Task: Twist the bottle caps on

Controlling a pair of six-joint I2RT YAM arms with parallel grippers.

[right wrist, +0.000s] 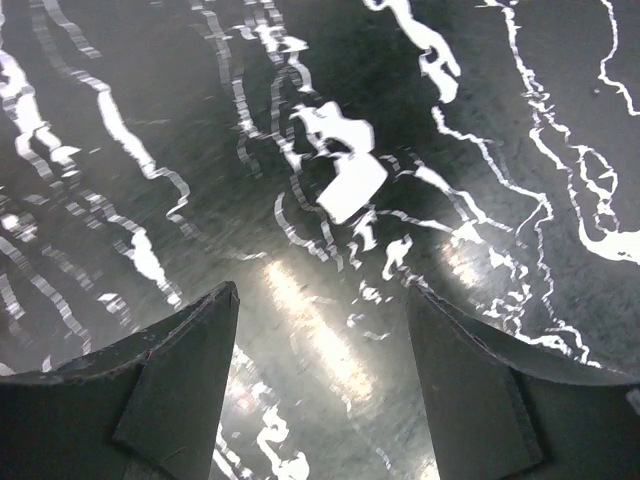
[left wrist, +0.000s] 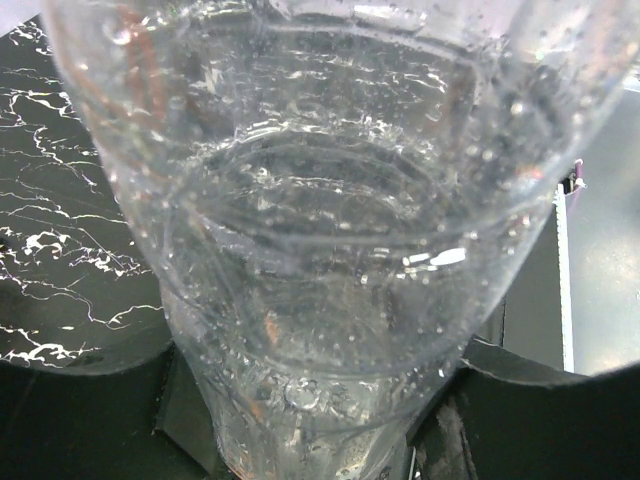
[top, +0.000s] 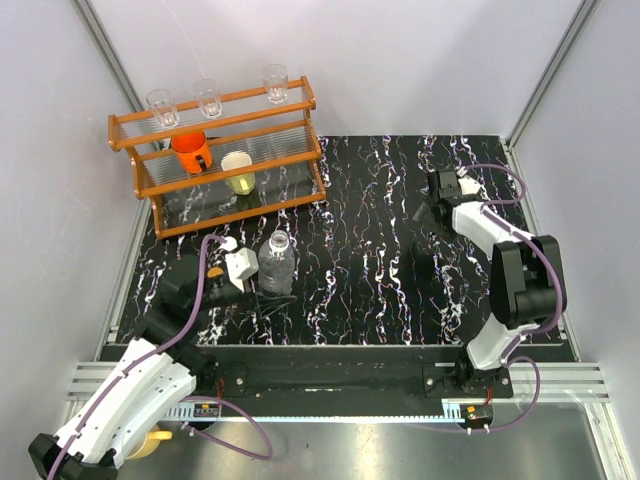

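A clear plastic bottle (top: 277,268) stands upright at the front left, its open neck (top: 279,240) bare of any cap. Low around the bottle, my left gripper (top: 268,298) is shut on it; the left wrist view shows the transparent wall (left wrist: 330,250) between the dark fingers. Over at the right side, my right gripper (top: 428,214) hangs low above the black marbled table, open and empty. Ahead of its fingertips (right wrist: 228,300) lies a small white block-like piece (right wrist: 352,188); whether that is a cap I cannot tell. The top view shows no clear cap.
A wooden rack (top: 222,210) stands at the back left, holding an orange mug (top: 192,152), a yellow-green cup (top: 240,180) and clear glasses (top: 207,98) on top. The middle of the marbled table (top: 365,270) is free. White walls close in both sides.
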